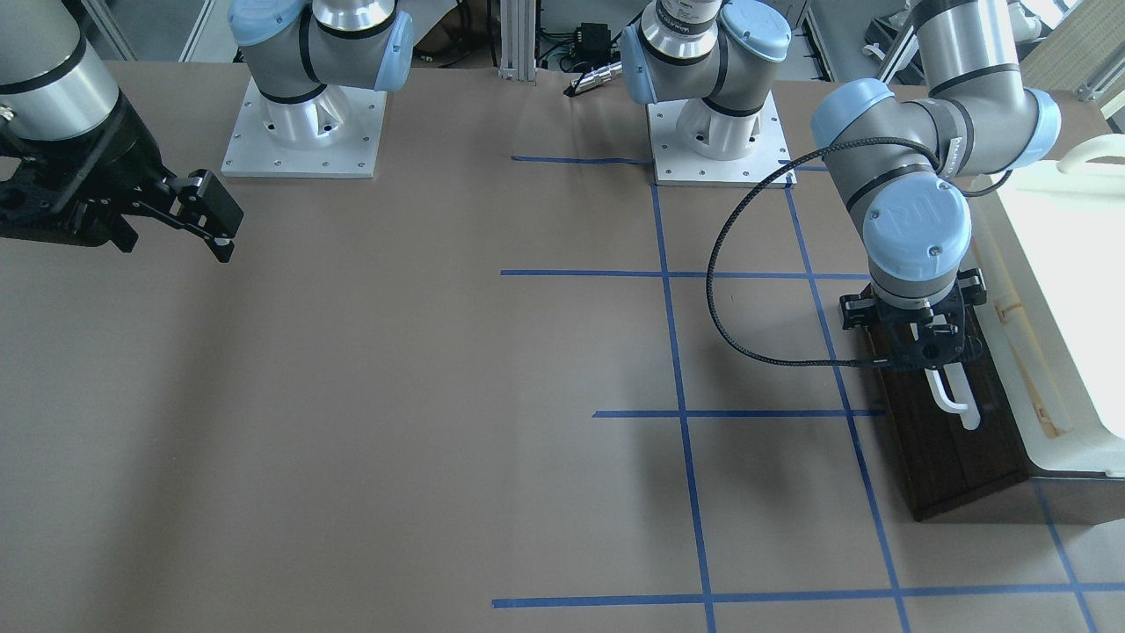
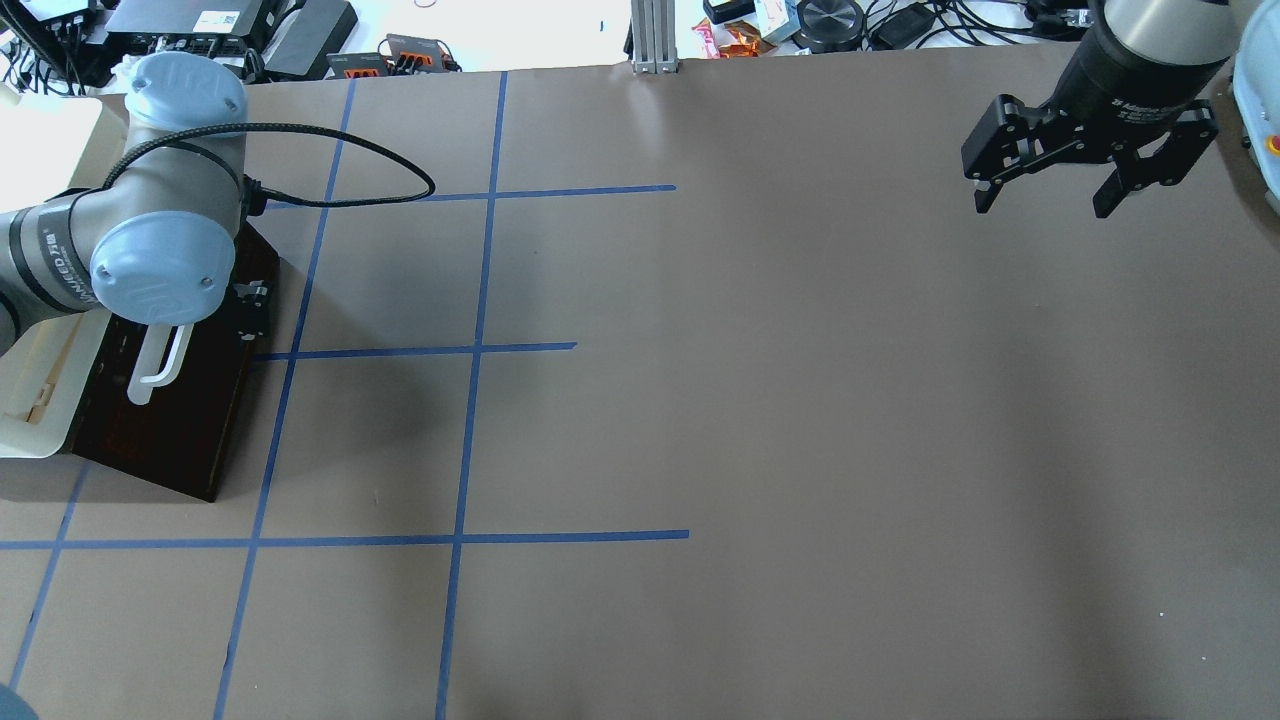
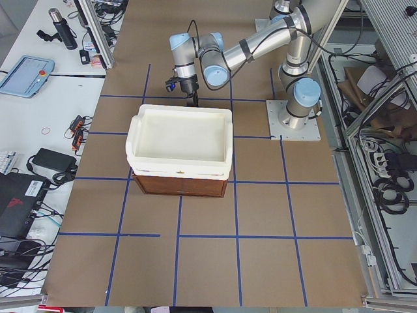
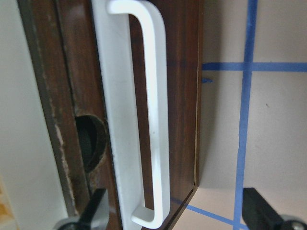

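A white handle (image 4: 158, 120) is fixed on the dark wooden front of a box (image 1: 939, 464), upright in the left wrist view. My gripper is over that front, one finger at each side of the handle, open, with the handle between and ahead of the fingertips; whether it touches cannot be told. From the front, my gripper's black body hides the upper part of the handle. A white tray (image 3: 179, 140) sits on top of the box, its rim along the handle side.
Another arm's black gripper (image 2: 1080, 156) hangs at the far side. More arm bases (image 1: 717, 148) stand at the back. The taped table (image 1: 422, 422) between is clear.
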